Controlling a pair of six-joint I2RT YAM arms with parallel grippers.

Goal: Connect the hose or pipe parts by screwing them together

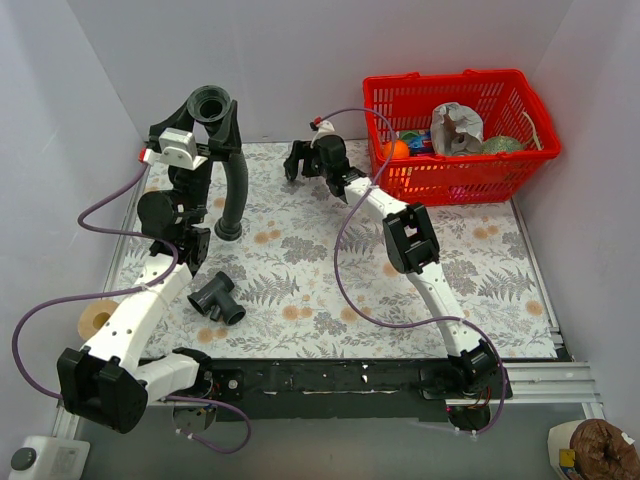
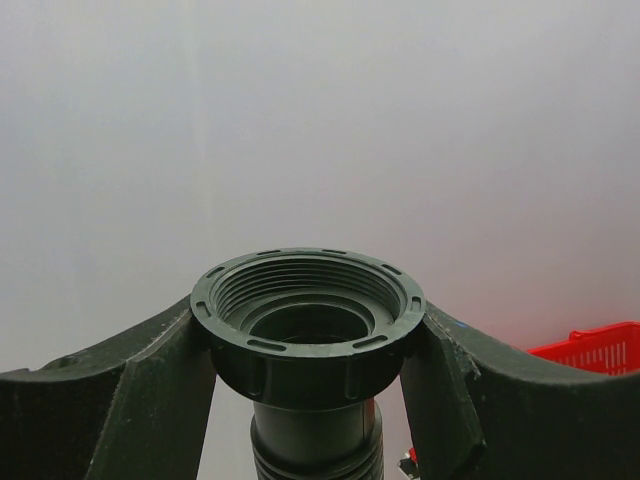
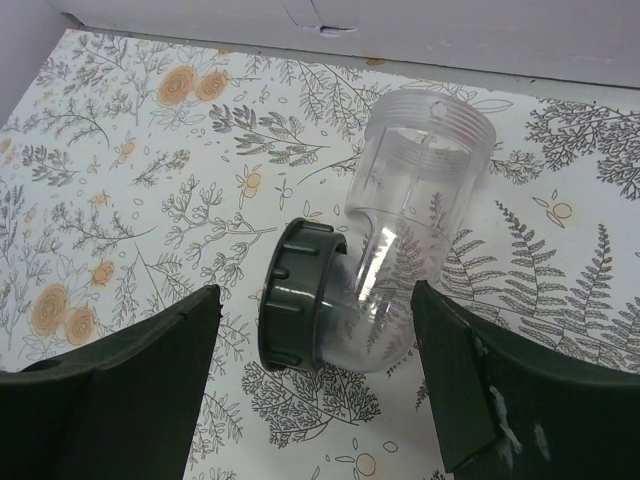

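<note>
My left gripper [image 1: 209, 120] is shut on the upper end of a grey ribbed hose [image 1: 233, 200], which stands upright. In the left wrist view its dark threaded collar [image 2: 307, 370] faces up between the fingers. My right gripper stands part open low over a clear plastic fitting [image 3: 405, 220] with a dark ring cap [image 3: 292, 295], which lies on the floral mat between and just beyond the fingers. In the top view that fitting is mostly hidden under the gripper.
A dark pipe fitting lies on the mat at lower left. A red basket [image 1: 470, 180] with assorted items fills the back right. The middle of the mat [image 1: 300, 260] is clear. Purple cables run from both arms.
</note>
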